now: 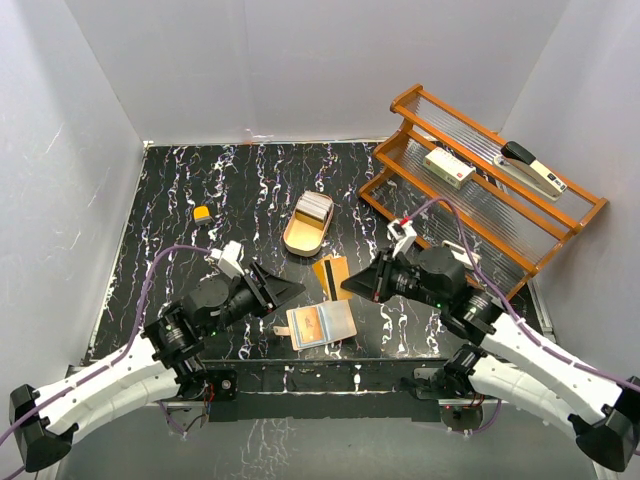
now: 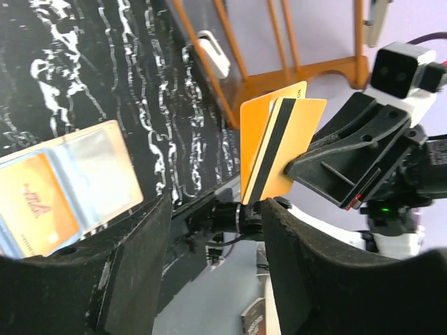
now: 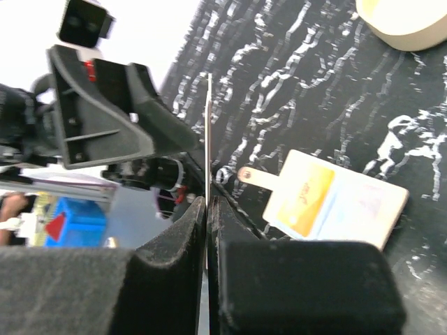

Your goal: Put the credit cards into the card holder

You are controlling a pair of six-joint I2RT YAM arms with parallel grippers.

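My right gripper point(image 1: 372, 278) is shut on yellow cards with a black stripe, held upright above the table and seen edge-on in the right wrist view. My left gripper point(image 1: 280, 295) stands open just to their left, empty. The open card holder point(image 1: 336, 322) lies below on the table, a card point(image 2: 35, 202) showing in its left sleeve. Behind the grippers, an oval container point(image 1: 305, 236) holds a stack of pale items at its back.
A wooden rack point(image 1: 565, 230) with a small box point(image 1: 448, 166) and a stapler-like tool fills the right side. A yellow object point(image 1: 201, 213) lies at left. The back-left table is mostly clear.
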